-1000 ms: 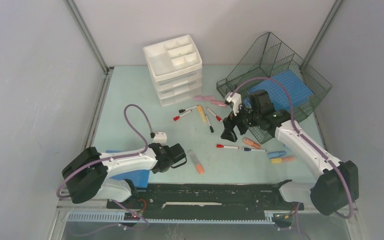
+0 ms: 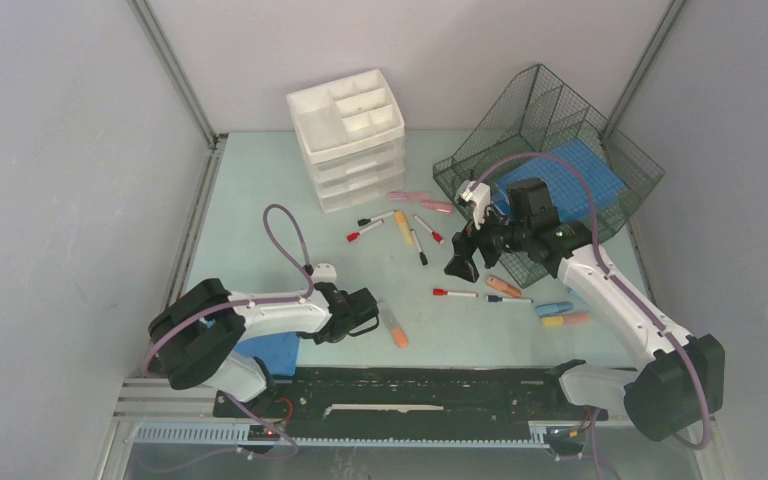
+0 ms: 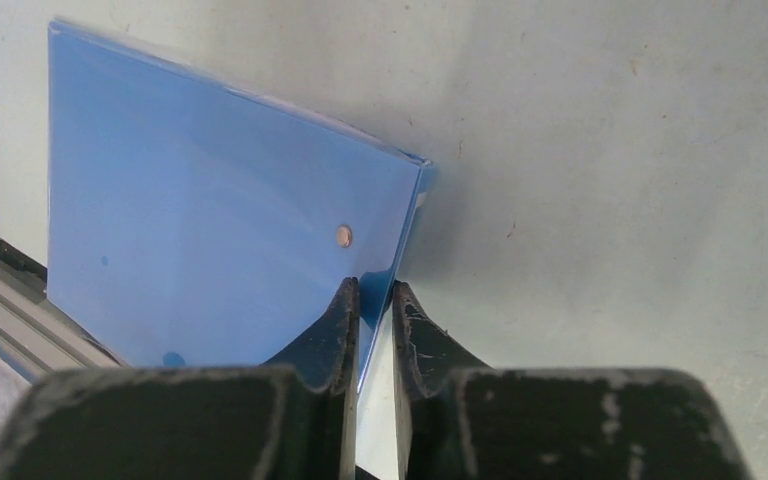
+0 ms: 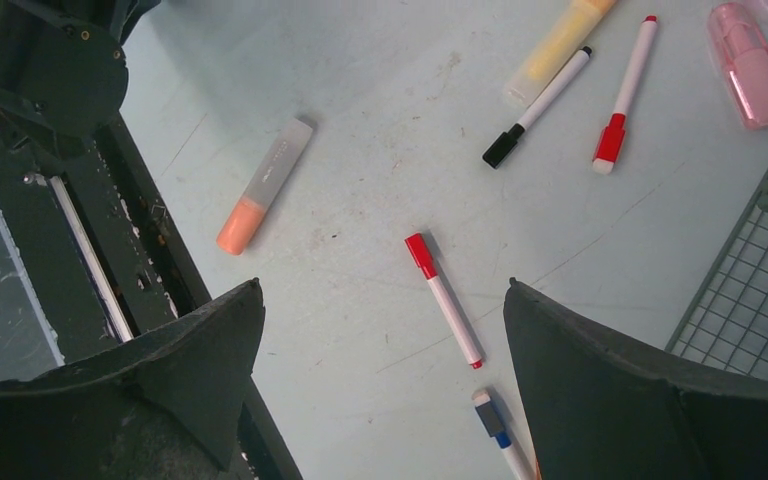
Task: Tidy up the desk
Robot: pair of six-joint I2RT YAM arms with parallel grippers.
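Note:
At the desk's front left lies a blue folder (image 2: 270, 350), mostly under my left arm in the top view. In the left wrist view my left gripper has its fingertips close together at the right edge of the blue folder (image 3: 210, 210); whether it grips that edge is unclear. My right gripper stands open over the right half, above a red-capped marker (image 4: 450, 310) and a blue-capped marker (image 4: 500, 440). Further markers, a clear orange-ended tube (image 2: 392, 322) and pink cases (image 2: 410, 196) lie loose.
A white drawer organizer (image 2: 345, 150) stands at the back. A green wire rack (image 2: 490, 135) with a blue item (image 2: 590, 180) inside fills the back right. Orange, blue and yellow items (image 2: 555, 309) lie at the right. The left middle of the desk is fairly clear.
Both arms have shifted slightly to the right in the top view. The loose items on the desk have not moved.

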